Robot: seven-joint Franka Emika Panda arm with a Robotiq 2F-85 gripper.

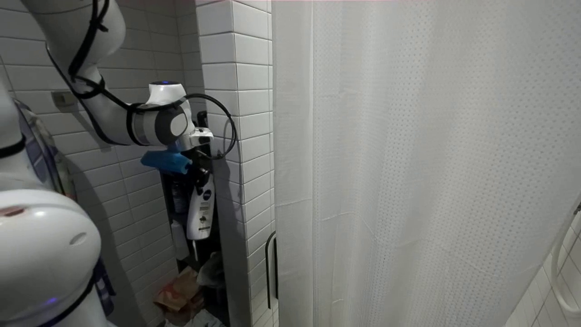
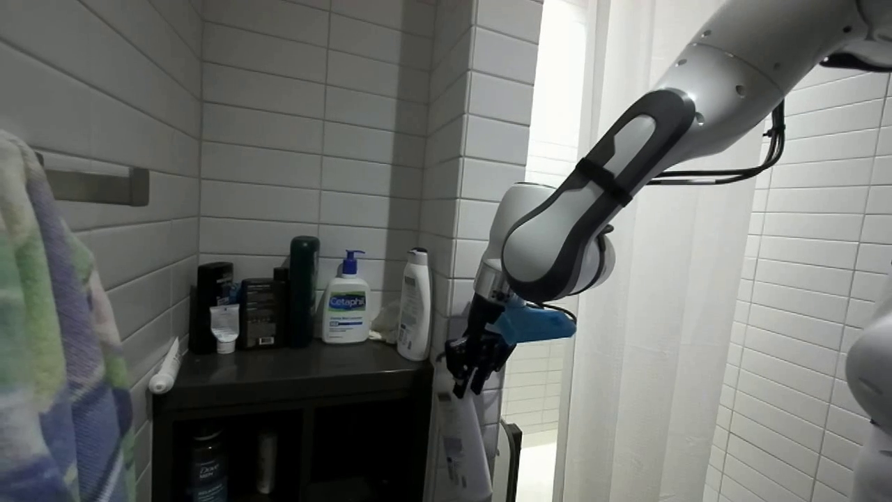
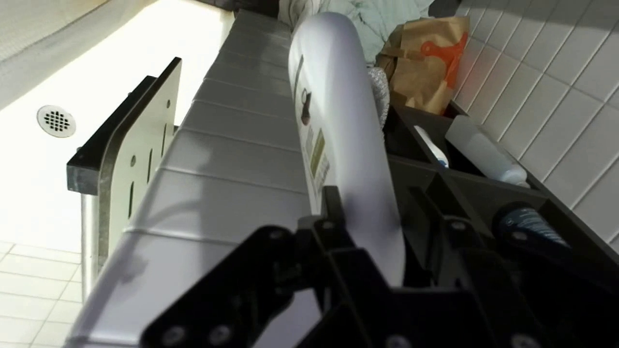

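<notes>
A white Nivea bottle [image 1: 201, 212] hangs below my gripper [image 1: 201, 182], which is shut on its upper part. In exterior view 2 the gripper [image 2: 470, 386] points down beside the tiled wall corner, with the bottle [image 2: 464, 447] under it, its lower end cut off by the frame. The wrist view has the bottle [image 3: 348, 116] stretching away from the black fingers [image 3: 331, 211], in front of the tiled wall. Exactly how the fingers meet the bottle is partly dark and blurred.
A dark shelf unit [image 2: 276, 376] carries several bottles, among them a Cetaphil pump bottle [image 2: 345, 305] and a white bottle [image 2: 414, 309] near the wall. A paper bag [image 3: 426, 58] lies below. A fold-up seat [image 3: 139, 151] and a shower curtain [image 1: 425, 163] are beyond the wall.
</notes>
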